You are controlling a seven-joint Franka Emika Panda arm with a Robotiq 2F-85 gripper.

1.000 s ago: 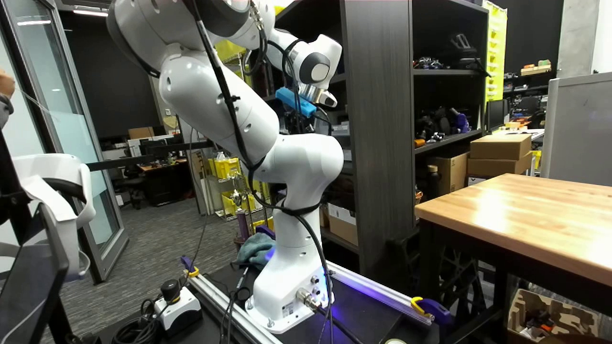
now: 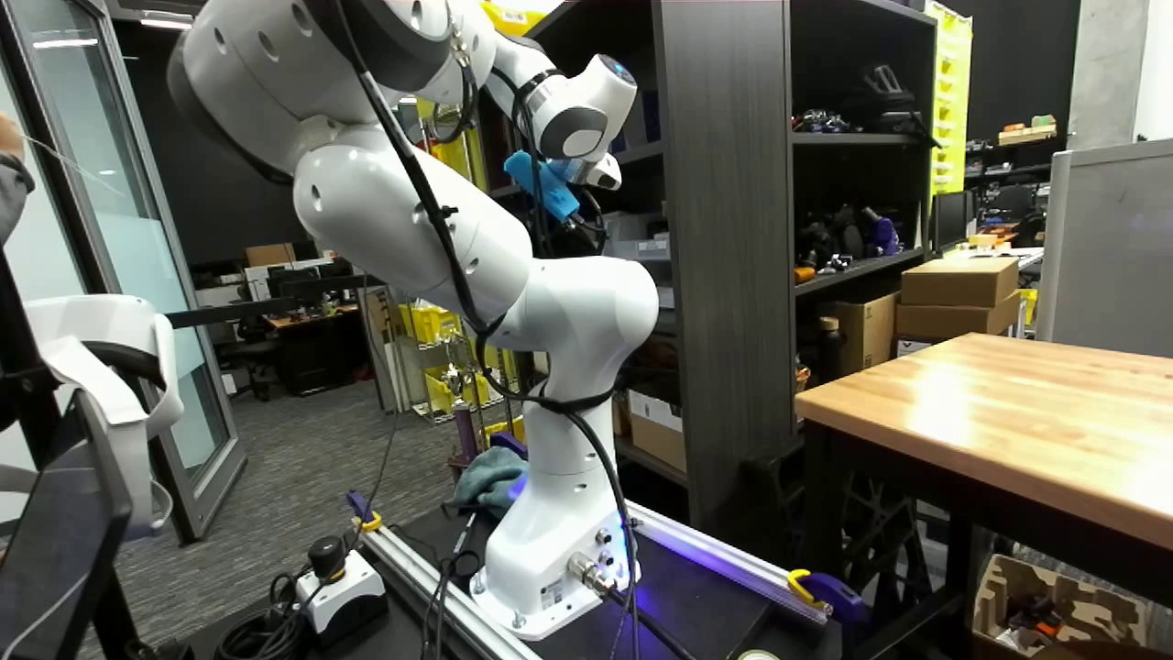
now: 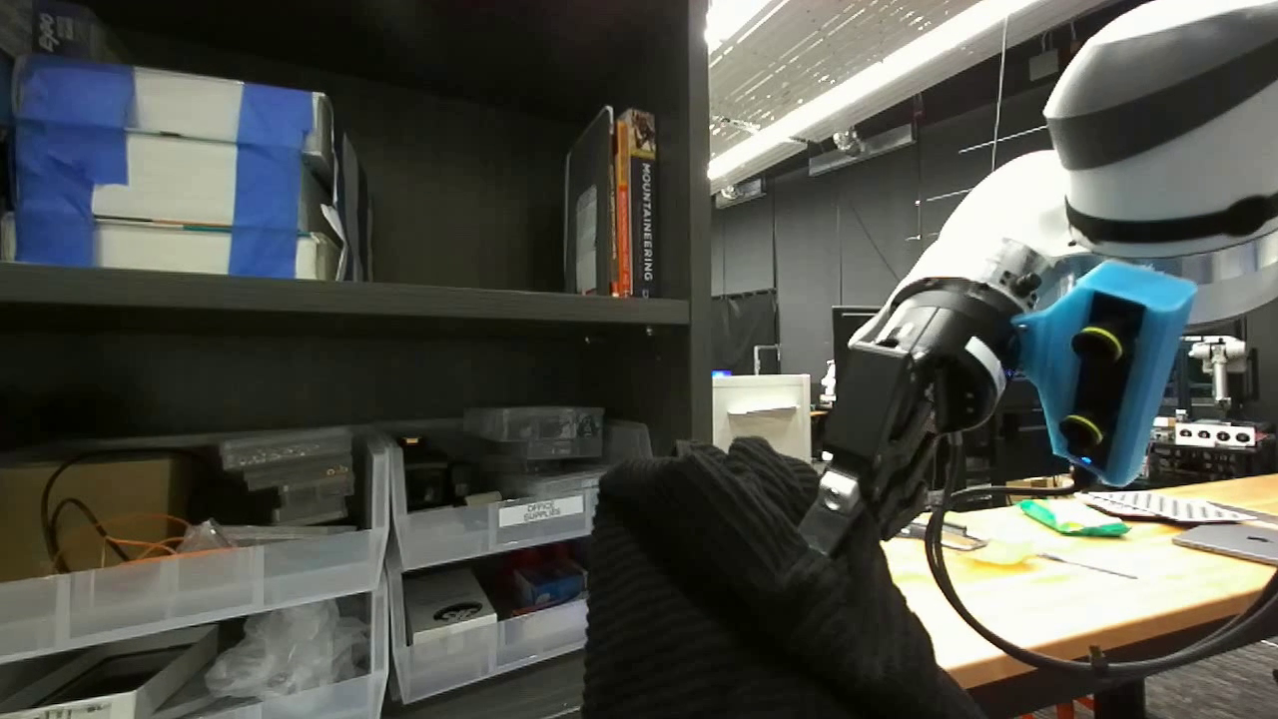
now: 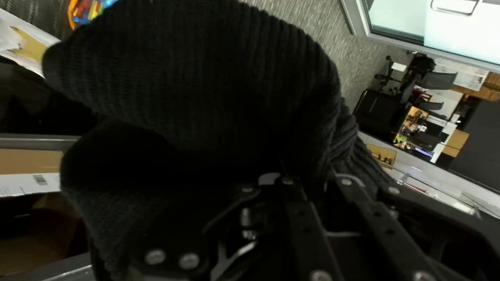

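Note:
A black ribbed knit cloth (image 3: 731,587) hangs from my gripper (image 3: 827,533) in exterior view 2, bunched at the fingertips and draping down past the lower edge of that view. In the wrist view the same dark cloth (image 4: 201,89) fills much of the picture, and its folds run in between my gripper's fingers (image 4: 307,187). The fingers are shut on it. Exterior view 1 shows the arm's wrist and blue camera mount (image 2: 544,185) raised in front of the shelf; the fingers and cloth cannot be made out there.
A dark shelf unit (image 3: 347,294) stands close beside the cloth, holding clear bins (image 3: 491,527), taped boxes (image 3: 180,168) and books (image 3: 635,204). A wooden table (image 2: 1012,407) lies to the right in exterior view 1. Open floor (image 2: 319,440) spreads behind the arm's base.
In exterior view 1 the upper arm and wrist have shifted a little to the left, and the blue mount has tilted more steeply. The base and surroundings look the same.

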